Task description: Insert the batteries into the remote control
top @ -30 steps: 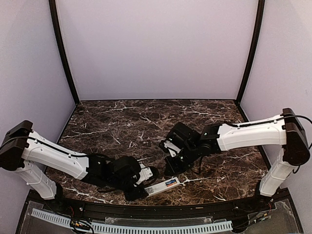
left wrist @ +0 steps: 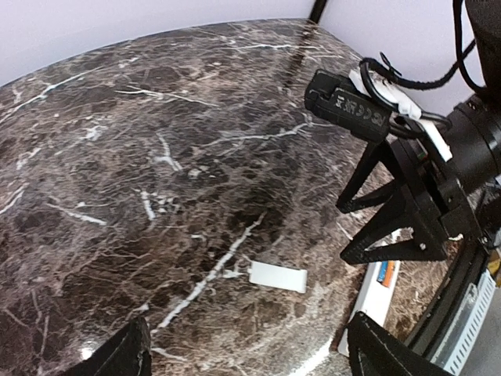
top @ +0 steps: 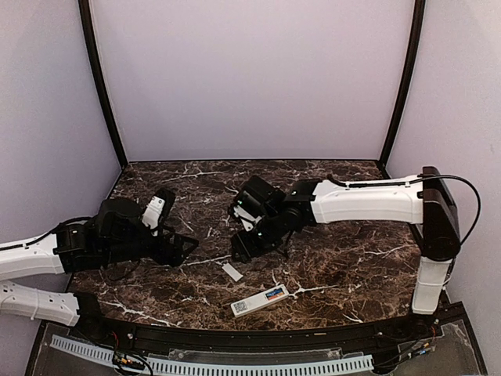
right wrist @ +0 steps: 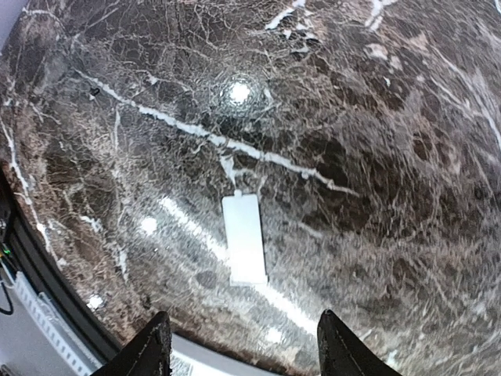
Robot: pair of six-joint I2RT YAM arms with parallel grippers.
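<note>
The white remote [top: 259, 299] lies at the front middle of the table, with blue and orange battery shapes in its compartment at the right end [left wrist: 385, 271]. A small white cover [top: 232, 272] lies flat behind it, also centred in the right wrist view [right wrist: 244, 239]. My left gripper [top: 180, 246] is open, raised left of the cover and remote. My right gripper [top: 250, 243] hangs above and behind the cover, its fingertips apart with nothing between them in the right wrist view.
The dark marble table [top: 344, 290] is otherwise clear around both arms. Pale walls stand at the back and sides, and a metal rail [top: 258, 364] runs along the front edge.
My left arm has lifted away from the remote to the back left. My right gripper has moved from the remote's compartment back and left to over the cover.
</note>
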